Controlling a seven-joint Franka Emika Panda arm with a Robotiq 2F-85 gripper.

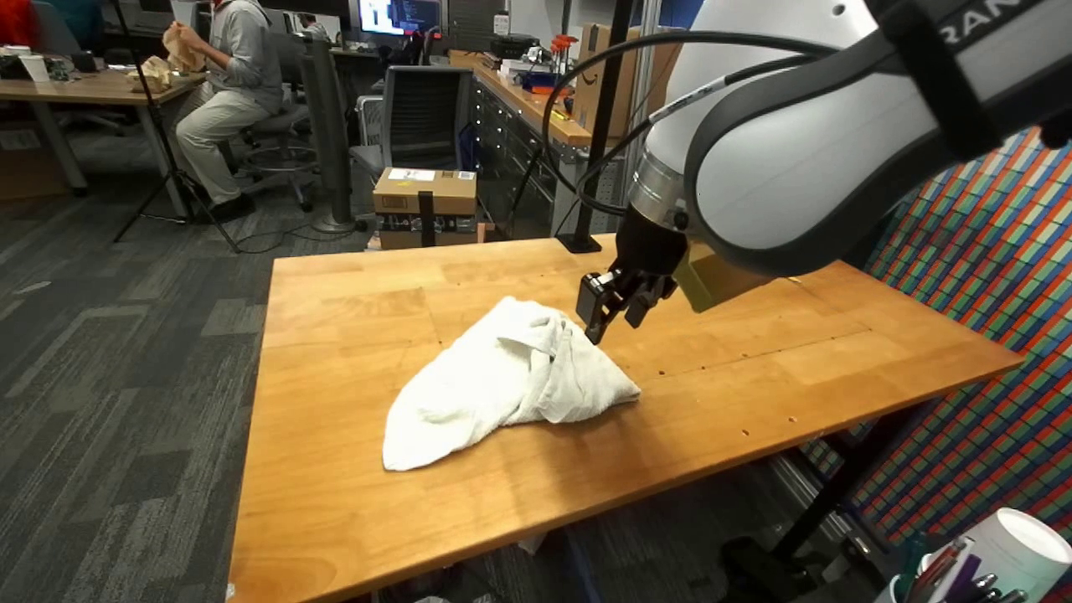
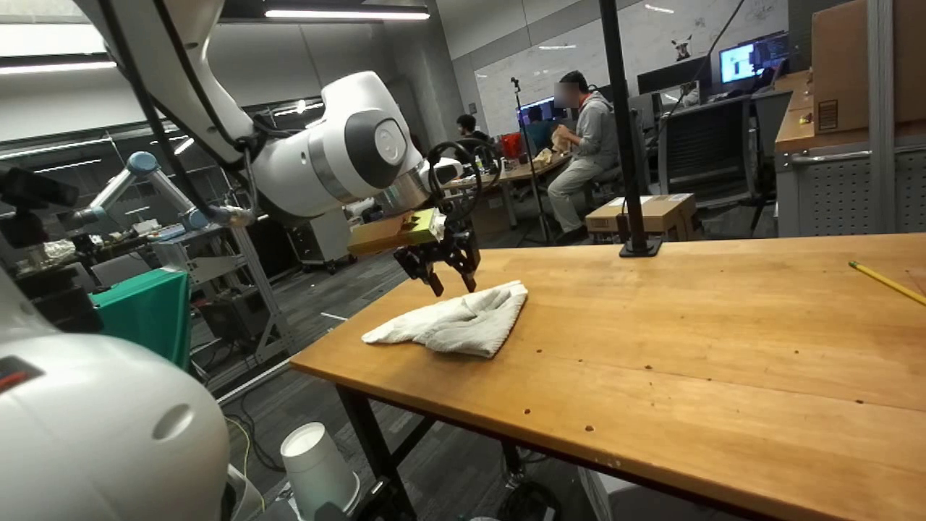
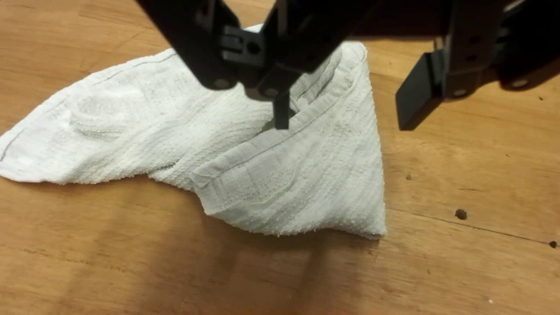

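Note:
A white towel (image 1: 492,387) lies rumpled on the wooden table, one part folded over the rest and a corner pointing to the right. In the wrist view the towel (image 3: 315,178) shows a hemmed edge running diagonally across its folded part. Above its right side hangs my gripper, open, its two fingers wide apart with nothing held. One finger (image 3: 281,111) appears over the towel and the other over bare wood. From the second exterior view, the gripper (image 2: 453,291) is just above the towel (image 2: 460,321), seemingly clear of it.
Bare wooden table (image 1: 332,482) surrounds the towel. A black post (image 2: 638,234) stands at the table's far edge, and a yellow pencil (image 2: 887,282) lies well away from the towel. Cardboard boxes (image 1: 425,201) sit beyond the table.

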